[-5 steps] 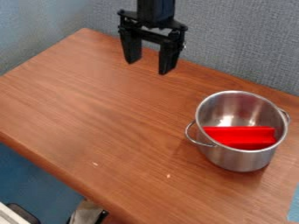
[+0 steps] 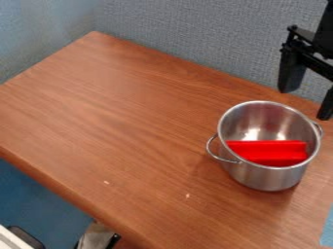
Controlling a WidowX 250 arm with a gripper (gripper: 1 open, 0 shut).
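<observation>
A steel pot [image 2: 263, 124] with two side handles stands on the right of the wooden table. A red elongated object [image 2: 267, 152] lies inside it. The black gripper [image 2: 309, 88] hangs above and behind the pot at the right edge, open, with its fingers apart and nothing seen between them. Part of it is cut off by the frame.
The left and middle of the table are clear. A grey padded wall runs along the back. Blue floor shows beyond the near-left edge, with some small equipment at the bottom left.
The gripper has moved from the back middle of the table to the right edge, above and behind the pot. The pot and red object look unchanged.
</observation>
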